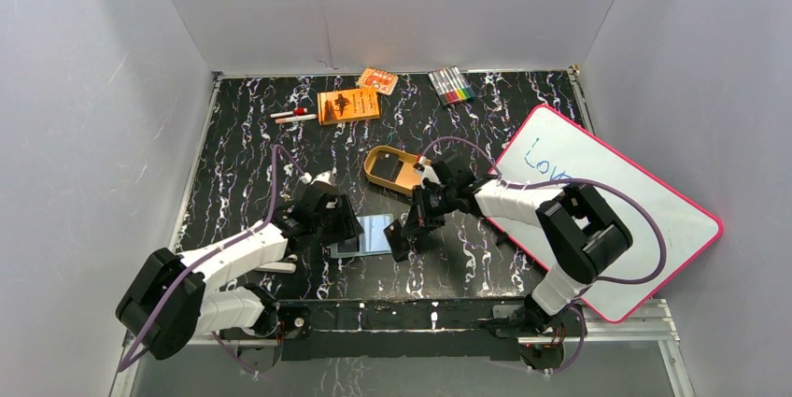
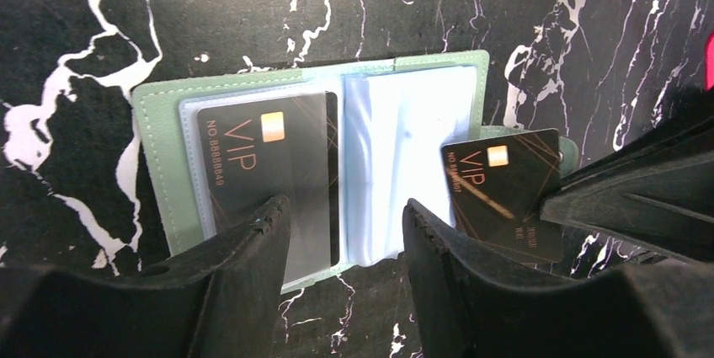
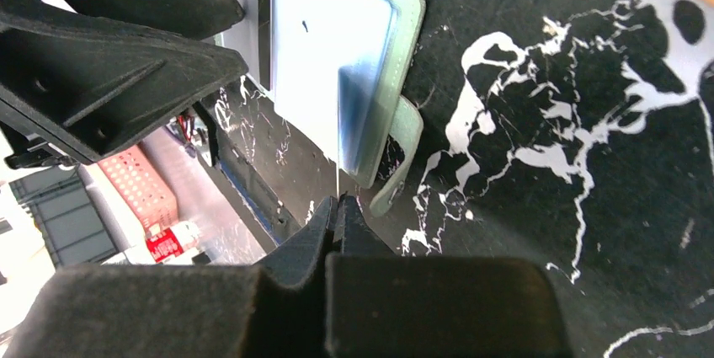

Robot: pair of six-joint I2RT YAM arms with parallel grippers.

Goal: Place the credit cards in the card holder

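The pale green card holder [image 2: 160, 152] lies open on the dark table. Its left clear pocket contains a black VIP card [image 2: 244, 139]; no card shows in the right, whitish pocket [image 2: 417, 109]. Over the holder, my left gripper is open, with nothing between its fingers. My right gripper is shut on a second black VIP card, seen edge-on as a thin line in the right wrist view. This card's left edge overlaps the right pocket's edge in the left wrist view; whether it is inside cannot be told.
Behind the holder stands a tan tray [image 1: 407, 176] with a black card [image 1: 387, 165] in it. Orange books [image 1: 348, 106] and colored pens [image 1: 452, 87] lie at the back. A whiteboard [image 1: 598, 210] fills the right side.
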